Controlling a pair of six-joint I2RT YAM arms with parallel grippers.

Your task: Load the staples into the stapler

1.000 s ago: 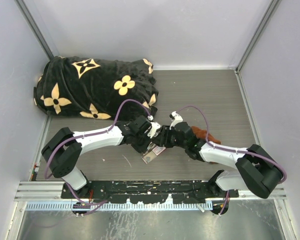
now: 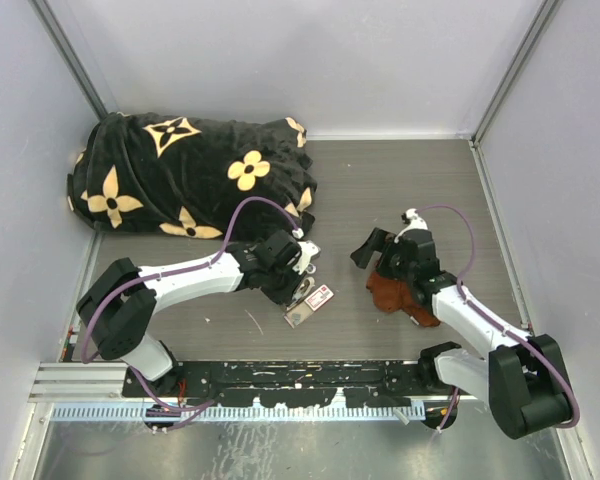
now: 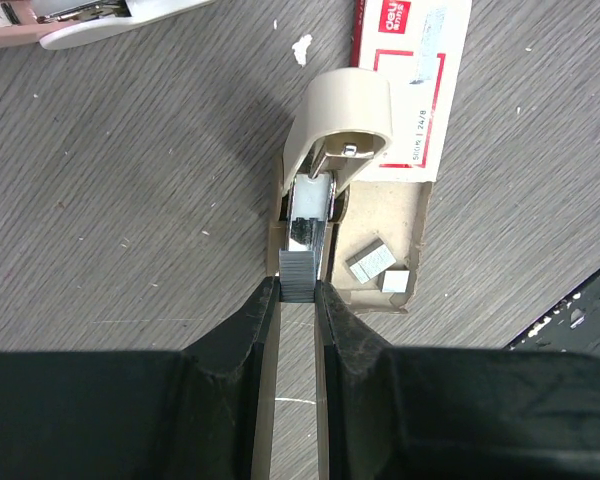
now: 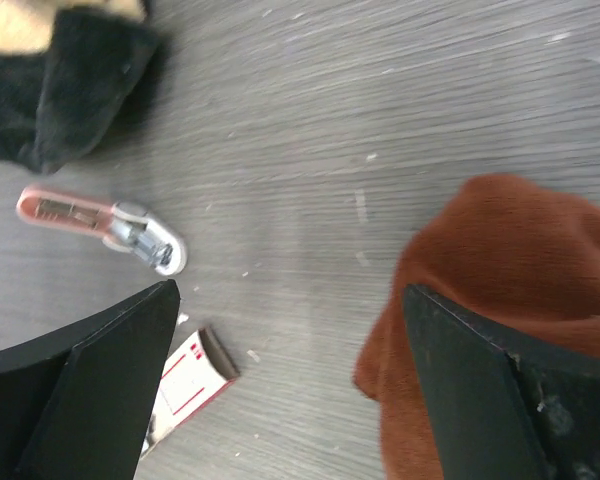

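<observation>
Between the fingertips of my left gripper, shut, is a short grey staple strip (image 3: 298, 272). It lines up with the near end of the open channel of the beige stapler (image 3: 352, 105); whether it rests in the channel I cannot tell. The channel looks whitish farther in, with a dark part nearer. Beside the stapler lies the staple box (image 3: 410, 130), its tray (image 3: 375, 210) pulled out with loose staple blocks (image 3: 371, 260) in it. My right gripper is open and empty, above the table near the brown cloth (image 4: 520, 270).
A pink and white stapler (image 4: 105, 225) lies beyond the box, near the dark flowered blanket (image 4: 75, 90). The blanket (image 2: 200, 175) fills the back left. Bare table (image 2: 390, 175) shows at the back right.
My right gripper has moved right, away from the stapler and the box, to beside the brown cloth, and now stands open. The left arm has stayed in place.
</observation>
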